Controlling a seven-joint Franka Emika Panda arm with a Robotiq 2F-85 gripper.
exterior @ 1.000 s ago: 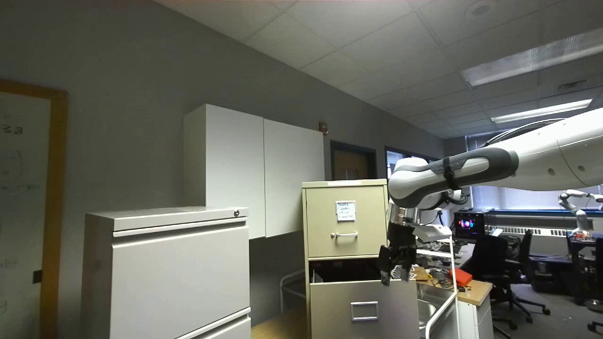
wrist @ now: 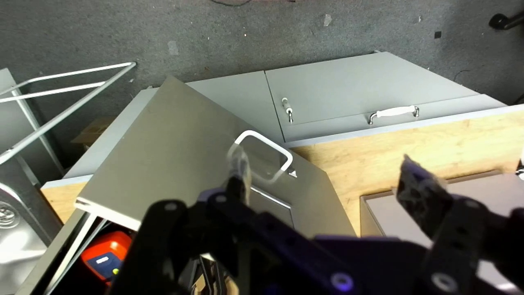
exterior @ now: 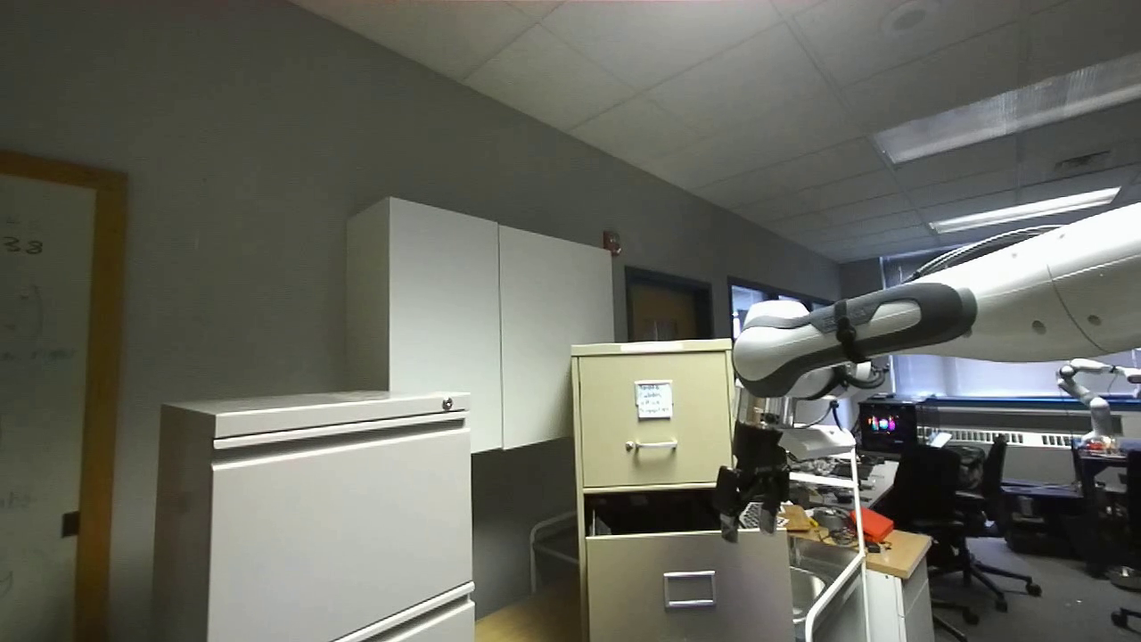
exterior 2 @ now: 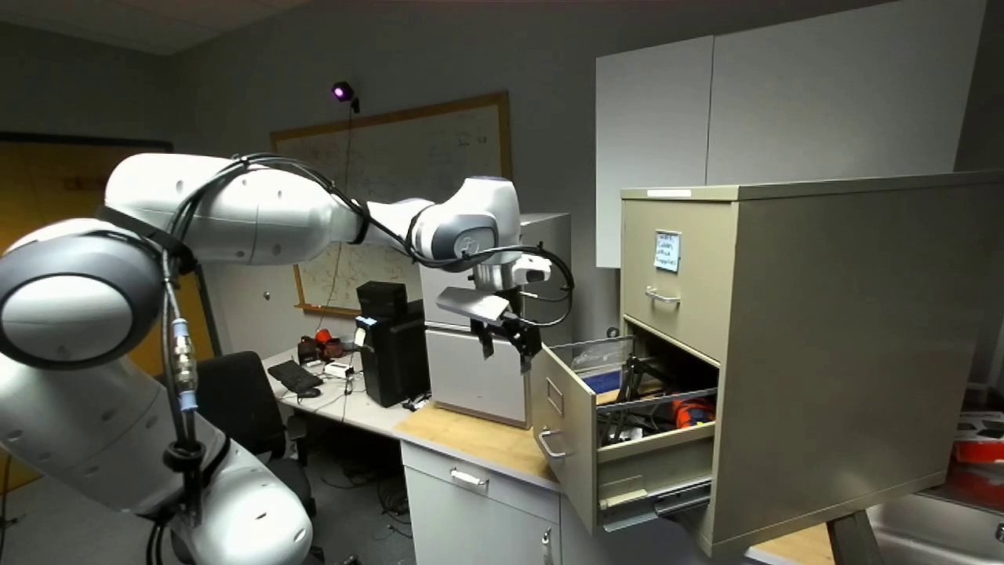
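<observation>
The beige filing cabinet (exterior 2: 847, 358) has its lower drawer (exterior 2: 567, 438) pulled out and its upper drawer (exterior 2: 670, 282) closed. Several tools and an orange item (exterior 2: 693, 411) lie inside the lower one. My gripper (exterior 2: 508, 350) stands open above the front of that drawer, apart from it in exterior view 2. From the wrist, my gripper looks down with its fingers spread and nothing held between them. The drawer's pull handle (wrist: 267, 142) shows behind the left finger, partly blurred by it. Part of the drawer's contents is hidden by the gripper.
A grey cabinet (exterior 2: 475, 372) stands on the wooden counter (exterior 2: 480, 442) behind the drawer. White wall cupboards (exterior: 556, 332) hang above. A white metal rack (wrist: 73, 100) and a sink (wrist: 19, 236) lie on the drawer's other side.
The arm has shifted very slightly in exterior view 1. Drawer and cabinet look the same.
</observation>
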